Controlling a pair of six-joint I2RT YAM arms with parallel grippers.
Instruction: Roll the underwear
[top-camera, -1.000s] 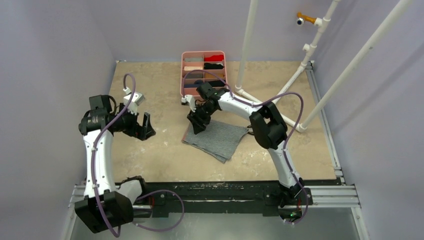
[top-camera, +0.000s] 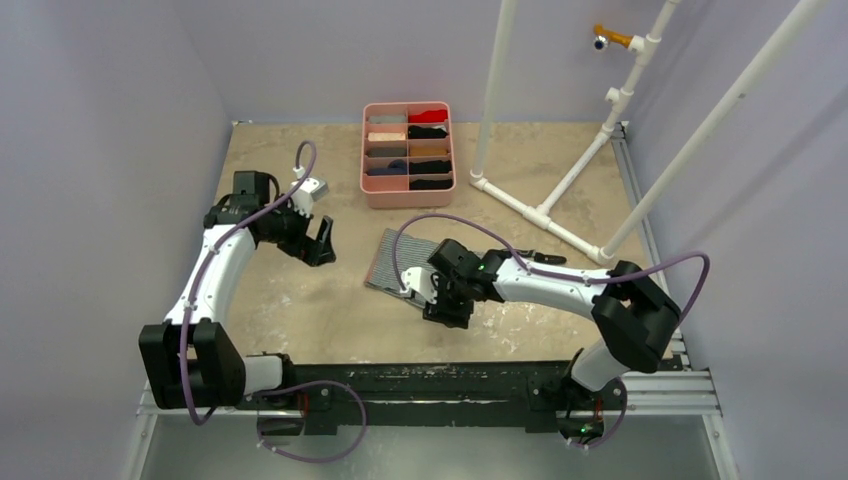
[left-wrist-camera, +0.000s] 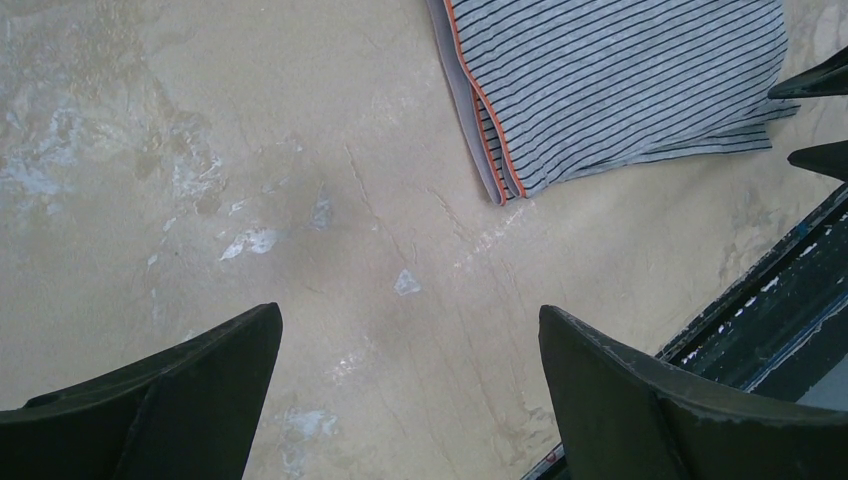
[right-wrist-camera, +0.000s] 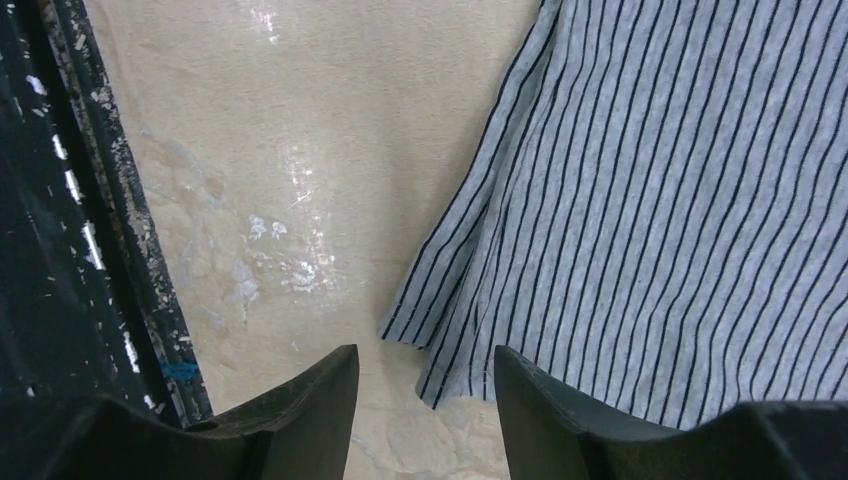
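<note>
Grey underwear with dark stripes (top-camera: 395, 262) lies flat and folded on the table, its orange-edged end to the left, as the left wrist view (left-wrist-camera: 610, 80) also shows. My right gripper (top-camera: 447, 312) is over its near right part, hiding some of it. In the right wrist view its open fingers (right-wrist-camera: 310, 410) are at the cloth's near corner (right-wrist-camera: 600, 290), where an edge is creased. My left gripper (top-camera: 318, 240) hangs open to the left of the cloth, with bare table between its fingers in the left wrist view.
A pink divided box (top-camera: 408, 198) of rolled items stands at the back centre. White pipe frames (top-camera: 545, 220) occupy the back right. The table (top-camera: 285, 315) is clear at front left. A dark rail (top-camera: 460, 380) runs along the front edge.
My right gripper has moved toward the front and right, from the cloth's upper left to its near right part. My left gripper has moved rightward, closer to the cloth.
</note>
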